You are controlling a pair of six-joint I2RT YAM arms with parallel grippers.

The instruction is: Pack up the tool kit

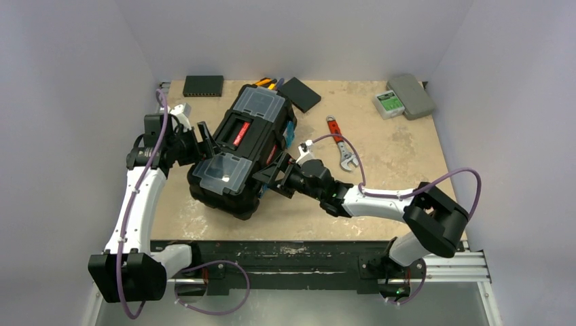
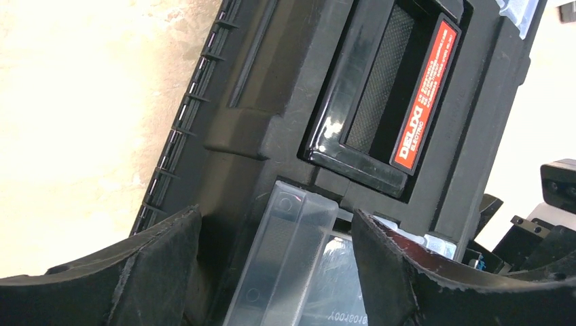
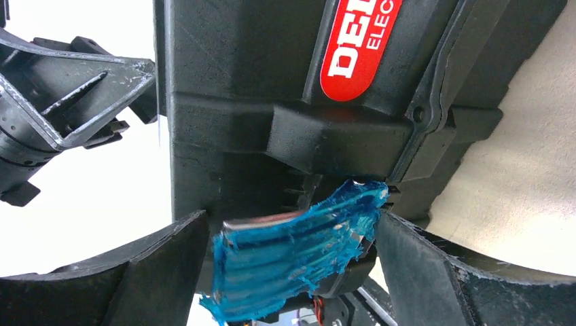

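A black tool box (image 1: 234,146) with a closed lid lies slantwise left of the table's middle. Two clear compartment covers and a red label (image 2: 428,95) show on its top. Over the box's near left part stands my left gripper (image 1: 209,141), open, with the clear cover (image 2: 285,251) visible between its fingers in the left wrist view. At the box's near front side, my right gripper (image 1: 272,178) is open around a blue latch (image 3: 299,251); whether the fingers touch it I cannot tell. Another blue latch (image 1: 290,134) sits farther back on that side.
An adjustable wrench (image 1: 344,149) with a red handle lies right of the box. Behind are a black device (image 1: 203,85), a dark flat case (image 1: 300,94) and orange-handled tools (image 1: 263,81). A clear green-filled box (image 1: 388,104) and a grey case (image 1: 411,96) stand back right.
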